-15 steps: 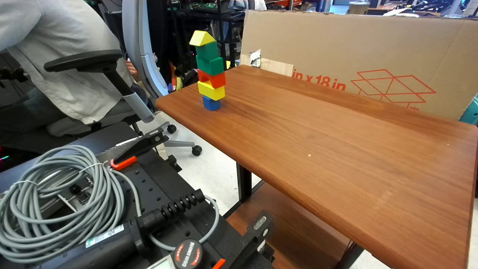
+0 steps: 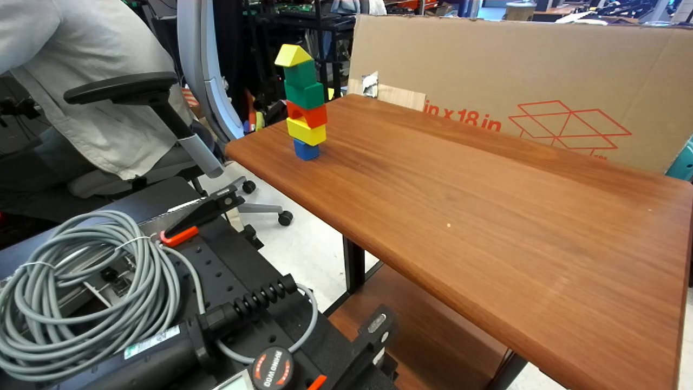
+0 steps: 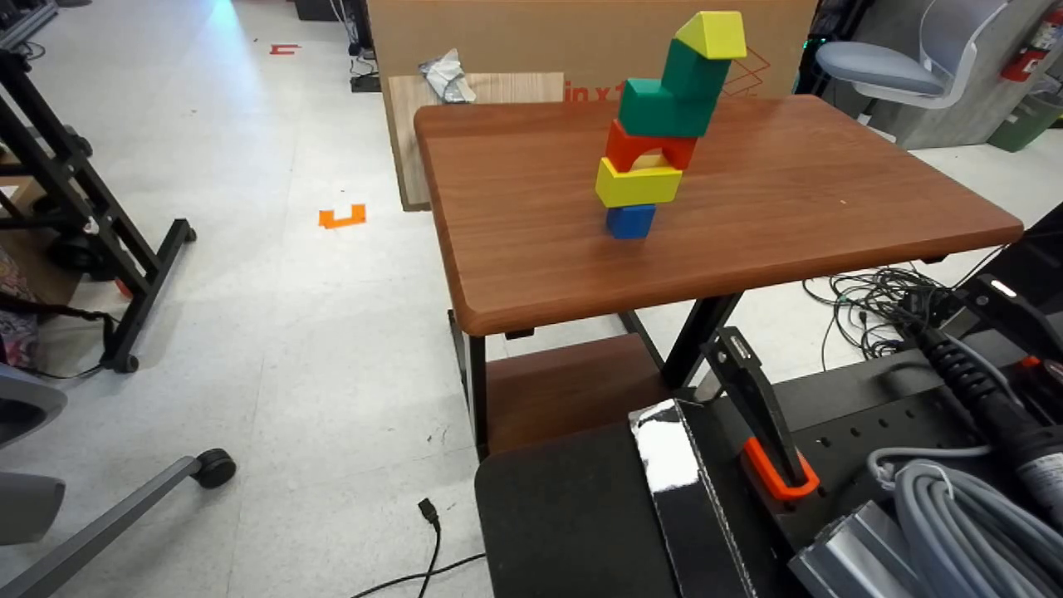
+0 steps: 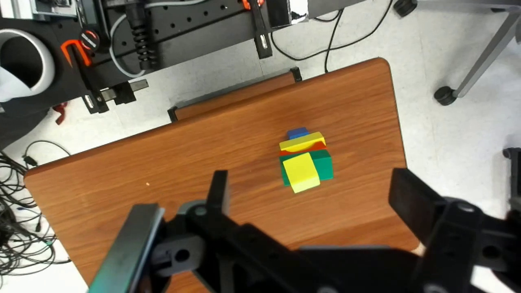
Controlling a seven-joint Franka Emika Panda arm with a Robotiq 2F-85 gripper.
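A tower of colored blocks stands upright on the wooden table [image 2: 494,214]. From the bottom it has a blue block [image 3: 630,221], a yellow block [image 3: 639,185], a red arched block [image 3: 627,146], green blocks [image 3: 659,110] and a yellow triangular block [image 3: 712,36] on top. Seen from above in the wrist view, the yellow triangular block [image 4: 301,172] hides part of the green below it. My gripper is open over the table, its fingers wide apart, with the tower showing below between them. Neither exterior view shows the gripper.
The tower is near one end of the table, leaving the rest of the top clear. A cardboard sheet [image 2: 520,78] stands along the far side. A black bench with a coiled grey cable [image 2: 97,292] and clamps lies across a gap in front.
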